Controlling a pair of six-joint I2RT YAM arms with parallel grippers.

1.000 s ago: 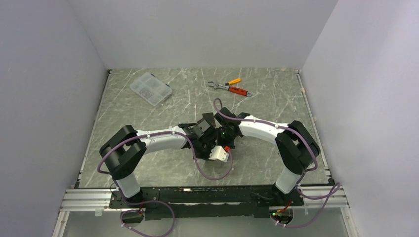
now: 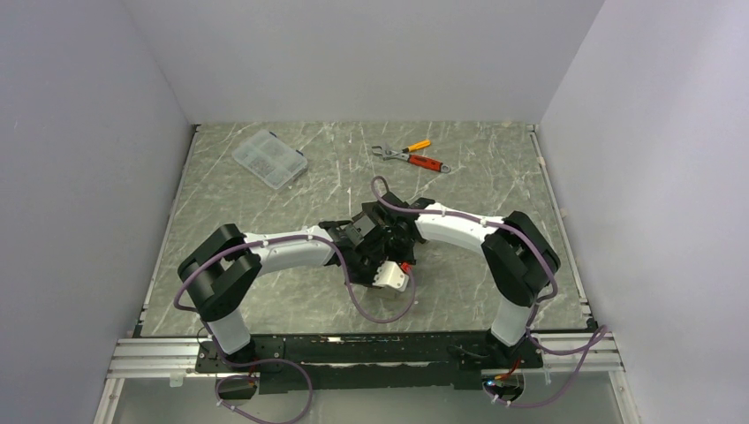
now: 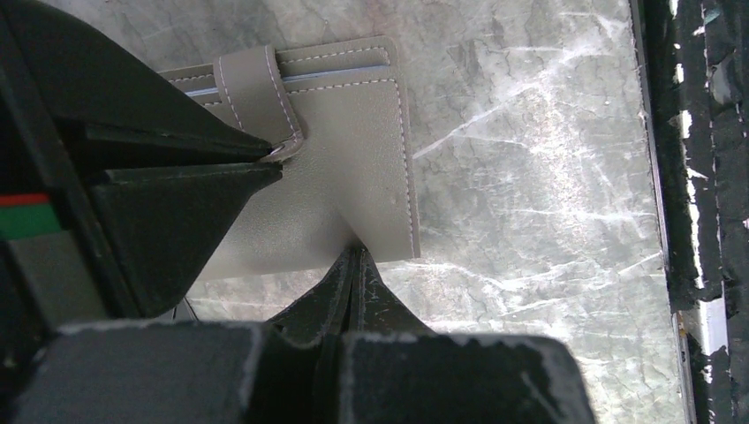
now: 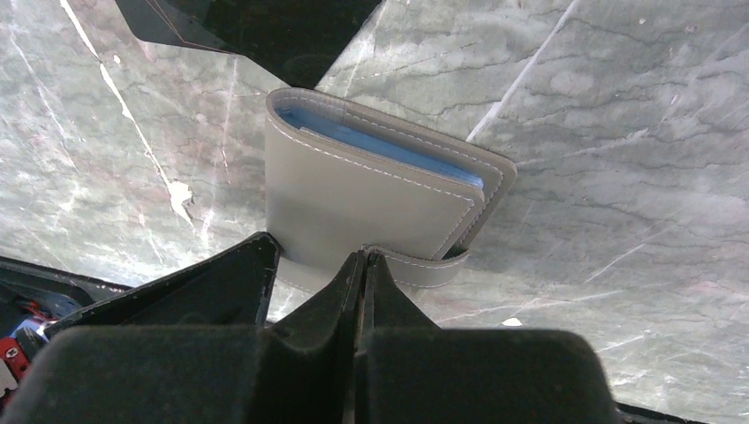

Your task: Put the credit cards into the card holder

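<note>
The grey card holder (image 4: 362, 185) lies folded on the table, with a blue edge (image 4: 389, 150) showing between its flaps. In the left wrist view, its strap (image 3: 259, 88) crosses the top edge. The strap's end goes in between the fingertips of my right gripper, which is shut on it. My left gripper is shut with its tips pressed to the holder's lower part, denting the leather; nothing shows between them. From above, both arms hide the holder.
A dark flat object (image 4: 247, 26) lies just beyond the holder. Farther back are a clear compartment box (image 2: 270, 159), a red-handled adjustable wrench (image 2: 427, 162) and an orange-handled tool (image 2: 417, 146). The two arms stand very close together at the middle.
My right arm has shifted slightly to the left, closer to my left arm. The left arm looks unmoved, as do the box and tools.
</note>
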